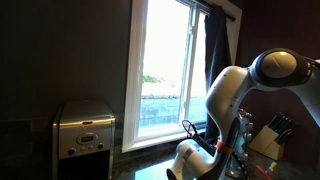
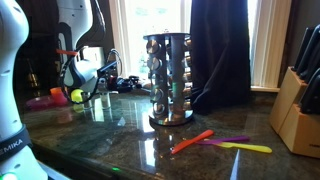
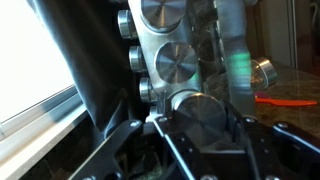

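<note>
In the wrist view my gripper is shut on a round, dark-topped jar (image 3: 203, 108) with a shiny rim. Its lower part is hidden by the fingers. Beyond it rises a metal spice rack (image 3: 152, 45), whose round silver lids (image 3: 176, 62) face the camera. Exterior view 2 has the same rack (image 2: 170, 119) upright on the dark counter, several jars in its columns. The arm (image 2: 84, 70) is at the left there, and its fingertips are too small to make out. Exterior view 1 does not show the gripper clearly.
A red utensil (image 2: 192, 141), a purple one (image 2: 225, 139) and a yellow one (image 2: 246, 147) lie right of the rack. A knife block (image 2: 297, 115) stands at the right edge, a coffee maker at the left. Counter (image 2: 105, 135) left of the rack has a pink container, a yellow ball and other items on it.
</note>
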